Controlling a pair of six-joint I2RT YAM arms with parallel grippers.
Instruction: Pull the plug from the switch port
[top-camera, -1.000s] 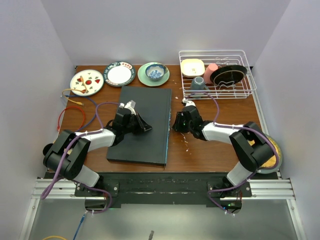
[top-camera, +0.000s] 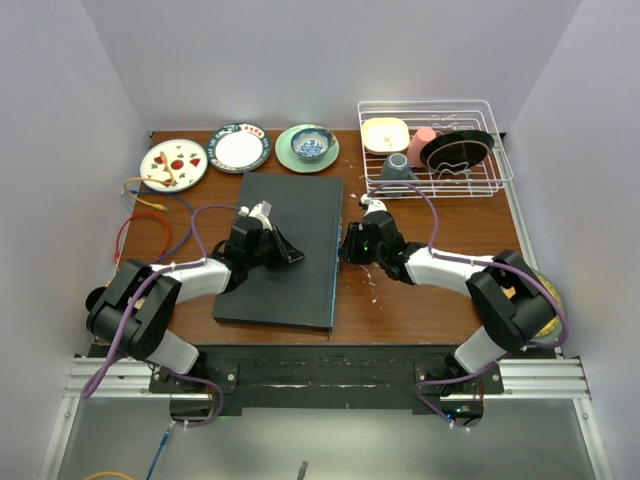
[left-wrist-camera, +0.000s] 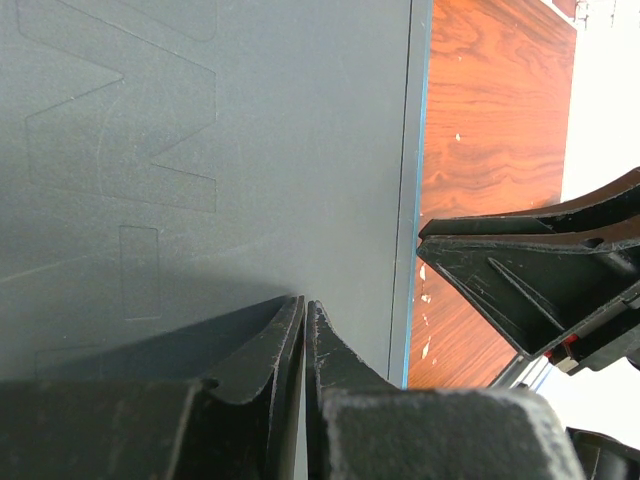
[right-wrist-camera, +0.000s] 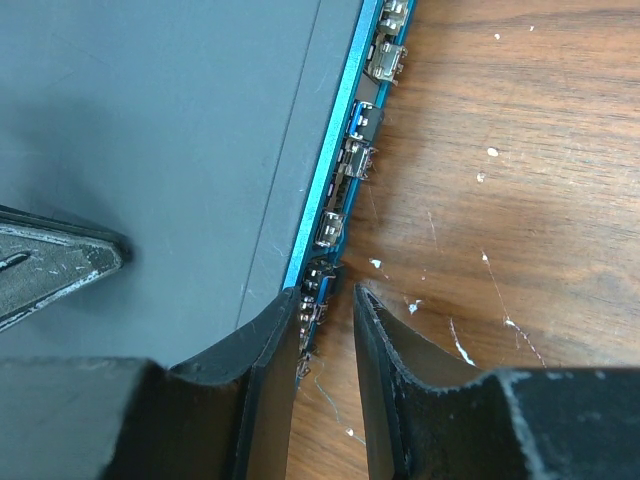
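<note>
A large dark flat board lies on the wooden table, a row of metal ports along its blue right edge. My left gripper rests on the board's top, fingertips together; nothing visible is between them. My right gripper is at that right edge, its fingers partly apart over the ports in the right wrist view, with the lower ports between or behind them. I cannot make out a plug in the ports.
Plates and a bowl line the back; a white dish rack is at back right. Coloured cables lie at left. Bare table is right of the board.
My right gripper has shifted slightly at the board's edge, ending a little left of where it was. The left arm and board have not visibly moved.
</note>
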